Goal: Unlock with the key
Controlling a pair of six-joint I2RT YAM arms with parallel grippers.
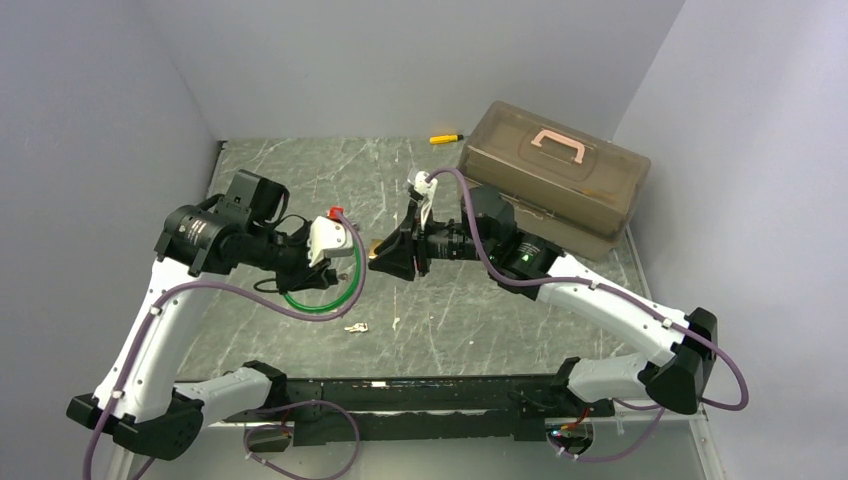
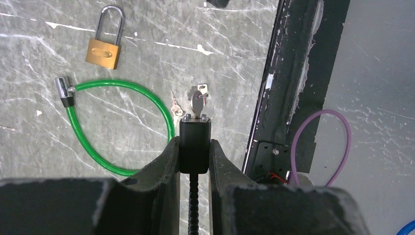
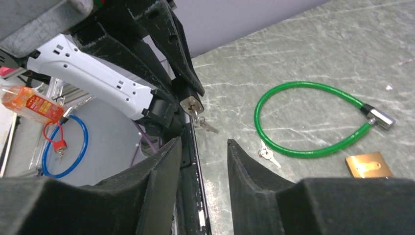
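Note:
Between the fingers of my left gripper is a black lock body, and the gripper is shut on it. A key sticks out of its end face; in the right wrist view, this key stands in the lock's face, with something small and metallic hanging from it. My right gripper is open, and its fingers hold nothing. It faces the left gripper from the right in the top view, a short gap apart. The black lock's own cable runs back between the left fingers.
On the grey table lie a green cable lock, a brass padlock with its shackle, and loose keys. A brown toolbox stands at the back right, a yellow tool beside it. The table's middle right is bare.

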